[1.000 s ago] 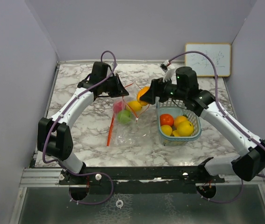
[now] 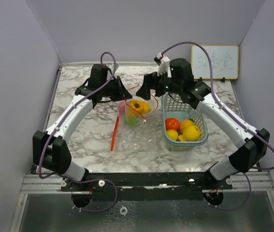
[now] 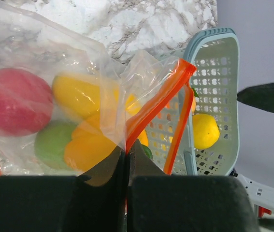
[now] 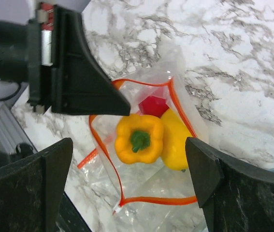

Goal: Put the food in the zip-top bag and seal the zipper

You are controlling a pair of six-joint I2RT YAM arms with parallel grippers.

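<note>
The clear zip bag [image 2: 137, 137] with orange zipper strips stands open mid-table, holding a yellow pepper [image 4: 139, 140], a yellow fruit [image 4: 174, 137], a red fruit [image 3: 16, 99] and a green item [image 3: 54, 145]. My left gripper is shut on the bag's rim, pinching the clear film by the orange zipper. My right gripper hangs open over the bag's mouth, with nothing between its fingers.
A light blue plastic basket [image 2: 199, 142] at the right holds a tomato [image 2: 172, 123] and several yellow items. A whiteboard [image 2: 215, 60] lies at the back right. Table space at the left and front is clear.
The pepper that was in my right gripper now lies inside the bag. The right gripper has opened and risen a little. The left gripper stays at the bag's rim.
</note>
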